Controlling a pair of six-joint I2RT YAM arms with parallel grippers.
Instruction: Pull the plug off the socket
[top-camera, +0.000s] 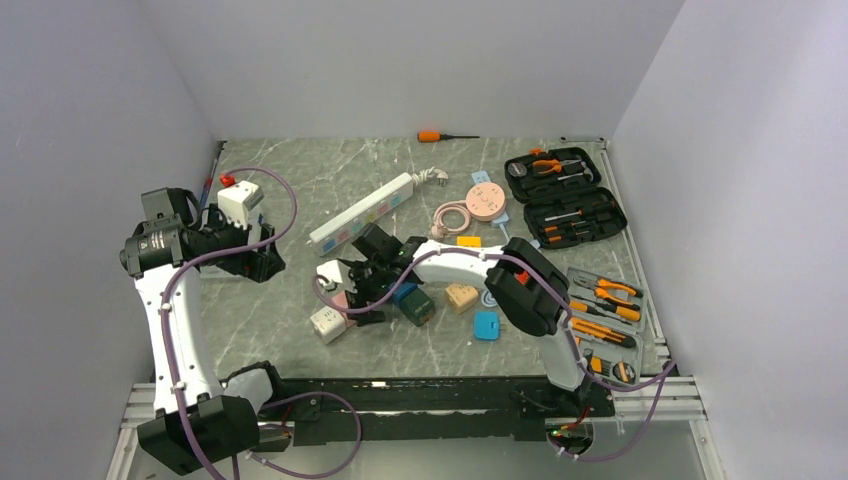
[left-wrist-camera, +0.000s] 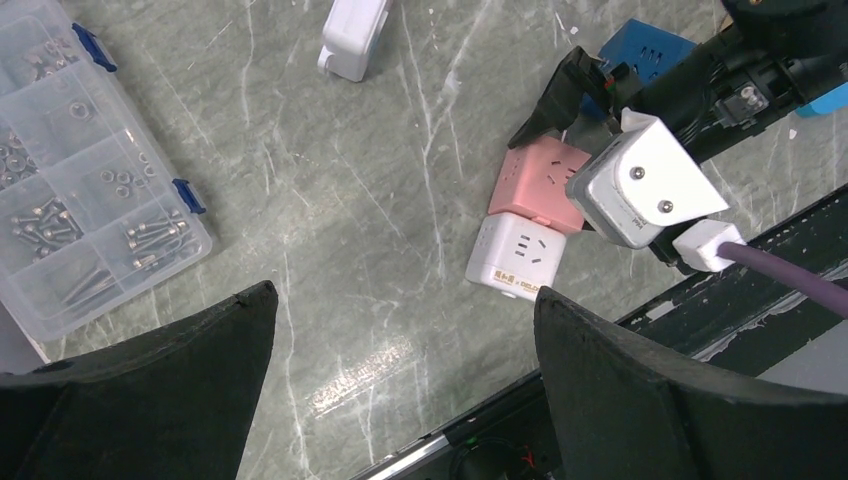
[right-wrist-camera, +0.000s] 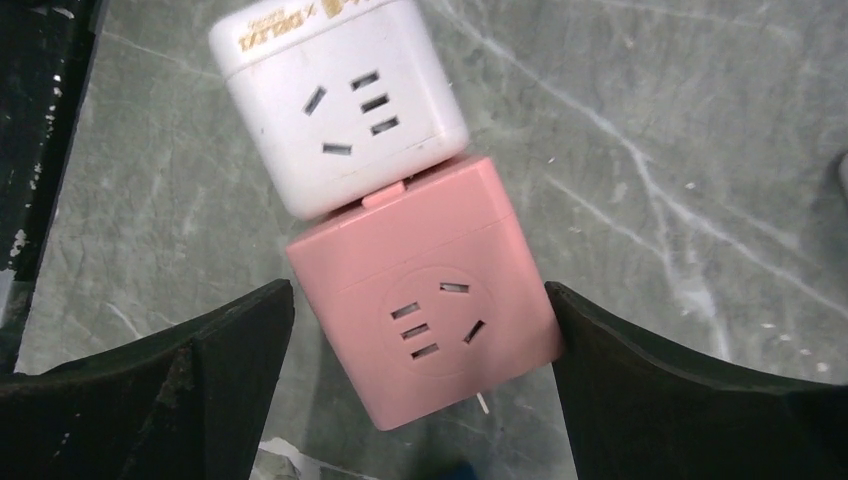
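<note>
A pink cube socket (right-wrist-camera: 420, 270) and a white cube socket (right-wrist-camera: 340, 110) lie joined end to end on the marble table, a small pink piece bridging them. My right gripper is open around the pink socket, its fingers low on either side, the right one at the socket's edge; whether it touches is unclear. My left gripper (top-camera: 262, 258) stands open above the left part of the table, with nothing between its fingers; its wrist view shows both sockets below.
A parts box (left-wrist-camera: 90, 180) lies left, a power strip (top-camera: 355, 215) behind. Blue (left-wrist-camera: 645, 50) and green (top-camera: 418, 310) blocks sit right of the pink socket. Tool cases (top-camera: 565, 215) line the right side. Marble is clear left of the sockets.
</note>
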